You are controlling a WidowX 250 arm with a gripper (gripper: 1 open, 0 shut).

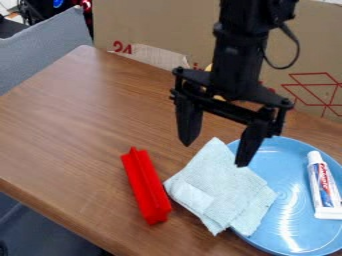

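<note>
My black gripper [218, 145] hangs open over the table, just above the folded light-blue cloth [214, 190], with nothing between its fingers. The cloth rests partly on a blue plate [301, 230] at the right. A white toothpaste tube [325, 190] lies on the plate to the right of the cloth. A red bar-shaped object [147, 185] lies on the wood left of the cloth.
The wooden table [74, 135] is clear on the left. A cardboard box [147, 30] stands behind, with something yellow partly hidden behind the gripper. A grey padded surface [34, 60] is beyond the left edge.
</note>
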